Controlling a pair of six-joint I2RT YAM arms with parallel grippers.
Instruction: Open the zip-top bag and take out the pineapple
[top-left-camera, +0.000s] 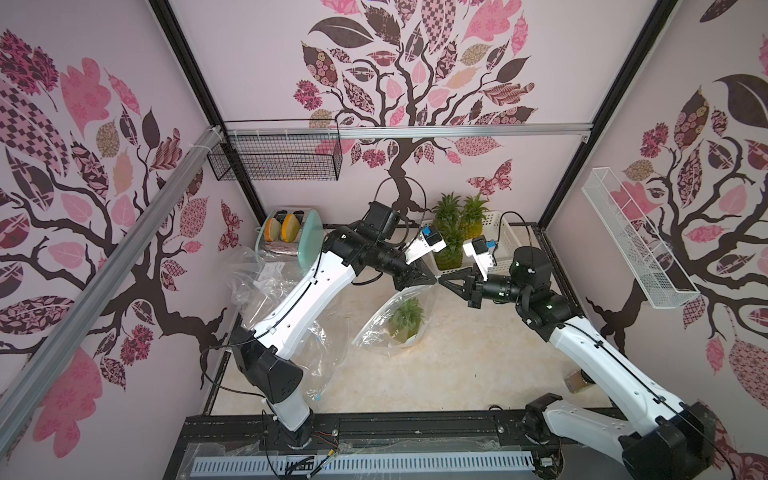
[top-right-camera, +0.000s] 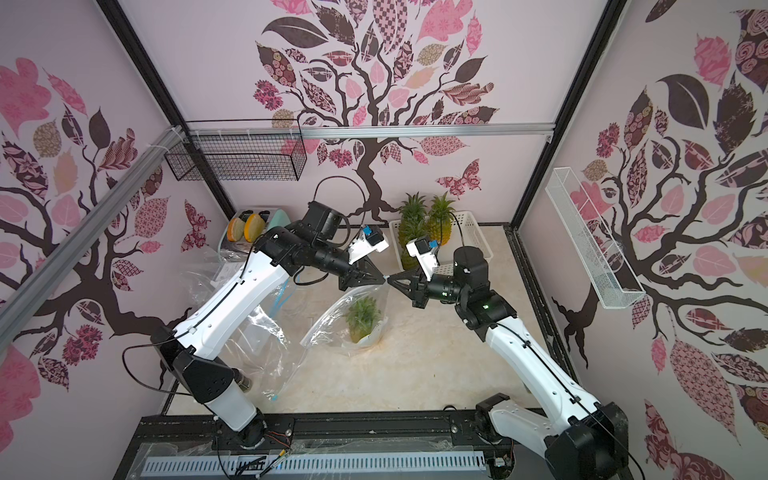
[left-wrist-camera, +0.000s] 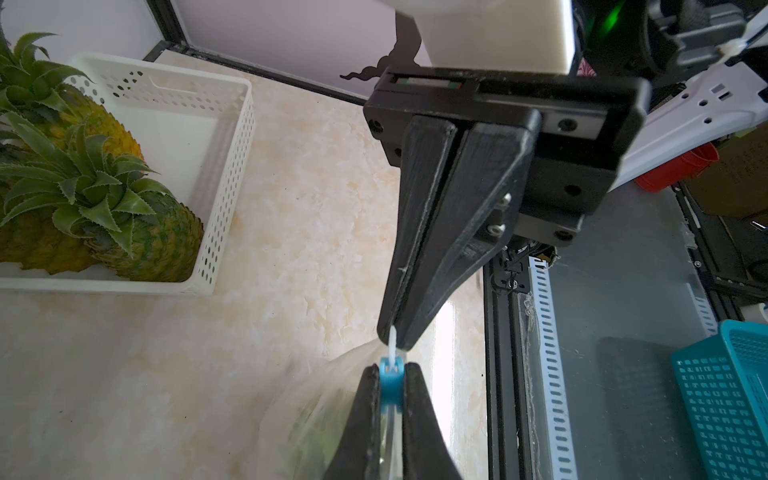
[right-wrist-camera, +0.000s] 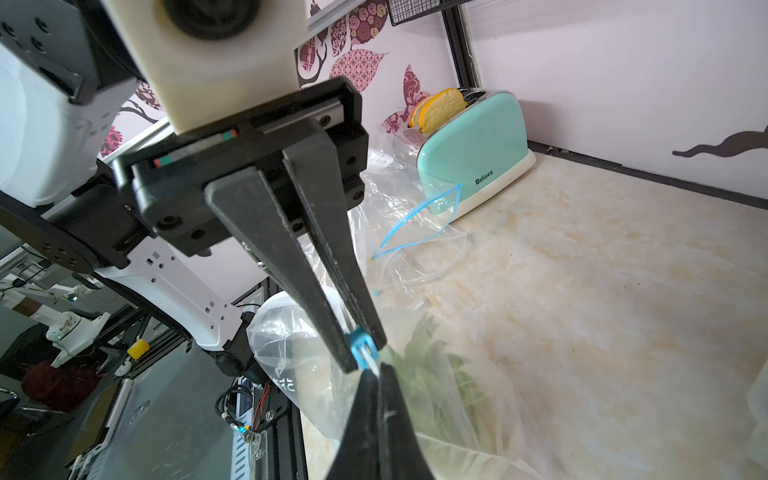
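Note:
A clear zip top bag (top-left-camera: 374, 329) stands on the table with a green-leaved pineapple (top-left-camera: 406, 318) inside, blurred by the plastic. Level with the bag's raised top corner, my left gripper is shut on the small blue zip slider (right-wrist-camera: 363, 345). Facing it, almost tip to tip, my right gripper is shut on the thin white end of the zip strip beside the slider. How much of the zip is parted cannot be made out.
A white basket (left-wrist-camera: 232, 188) holding several pineapples is at the back. The mint toaster (right-wrist-camera: 472, 152) with bread stands back left, loose plastic bags (right-wrist-camera: 400, 208) by it. Front right table is mostly free; a small brownish item (top-left-camera: 577, 381) lies near its edge.

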